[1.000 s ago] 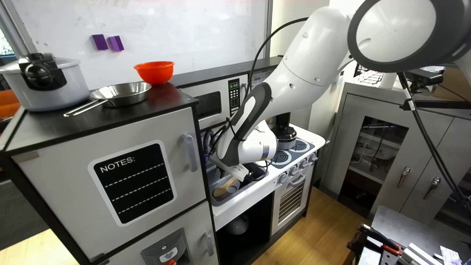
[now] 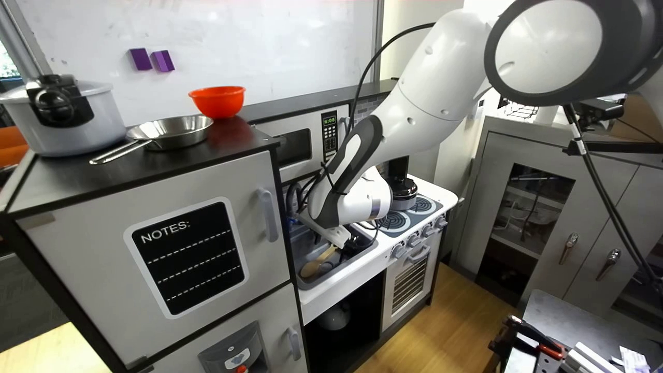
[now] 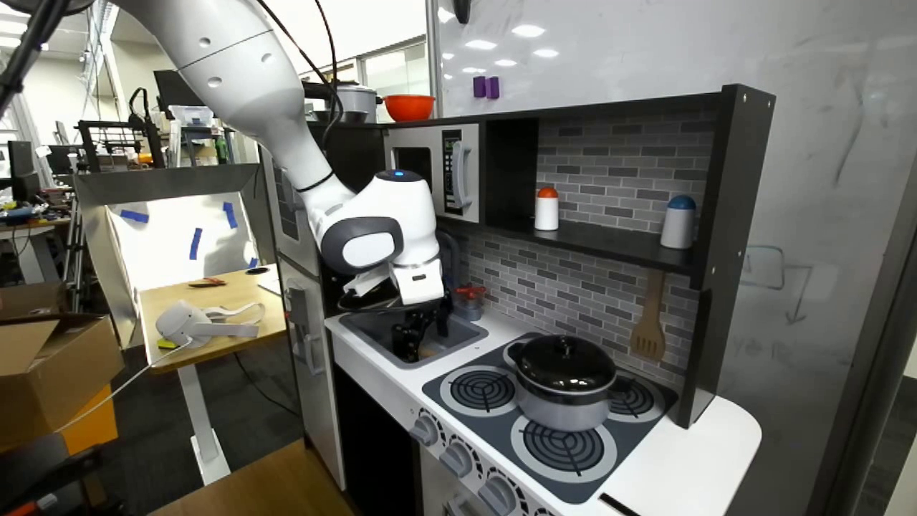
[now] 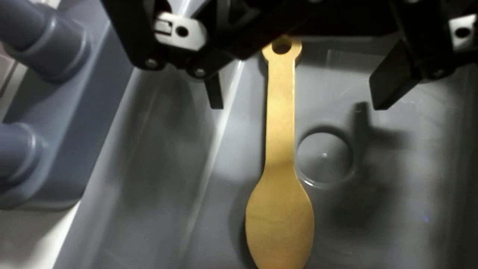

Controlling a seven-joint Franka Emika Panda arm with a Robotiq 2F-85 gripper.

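A wooden spoon lies flat on the floor of the grey sink, beside the round drain mark. My gripper is open above it. In the wrist view the spoon's handle passes between the spread fingers, with a gap on either side, and its holed end is close under the gripper body. The bowl of the spoon runs off the bottom of that view. Exterior view 1 shows the spoon near the sink's front left, the arm covering part of the handle. From exterior view 2 my gripper reaches down into the sink.
A grey faucet stands along the sink's left side in the wrist view. The lidded pot sits on the stove right of the sink. Above are a shelf with two shakers and the microwave.
The arm has shifted slightly, with its wrist a little higher and to the right in exterior view 1. The spoon appears to lie where it was.
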